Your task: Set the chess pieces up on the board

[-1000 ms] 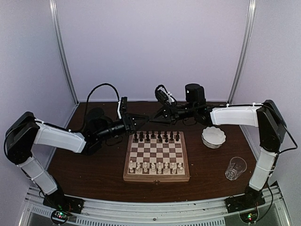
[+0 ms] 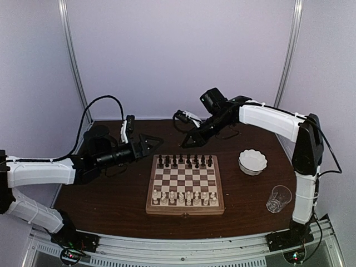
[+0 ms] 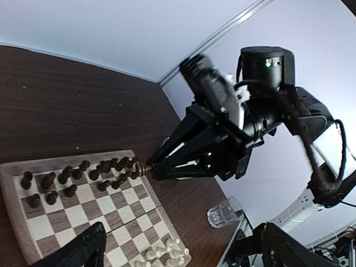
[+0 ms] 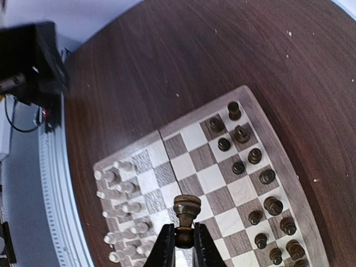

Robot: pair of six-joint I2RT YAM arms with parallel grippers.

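Note:
The wooden chessboard (image 2: 185,184) lies on the table, with dark pieces (image 2: 185,160) along its far side and light pieces (image 2: 185,197) along its near side. My right gripper (image 2: 183,146) is above the table just past the board's far edge, its fingers shut on a dark chess piece (image 4: 186,204). From the left wrist view, that same dark piece (image 3: 143,168) sticks out of the fingertips, in the air. Widely open and empty, my left gripper is off to the left; its fingers (image 3: 88,246) show at the bottom corners of its view.
Right of the board stand a white fluted bowl (image 2: 252,162) and, nearer the front, a clear glass (image 2: 278,198). Bare table (image 2: 105,206) lies left of the board.
The two grippers, close together at their tips before, are now apart. My left gripper has drawn back left. The right one has tilted downward and shifted slightly, its arm raised. Board pieces look unmoved.

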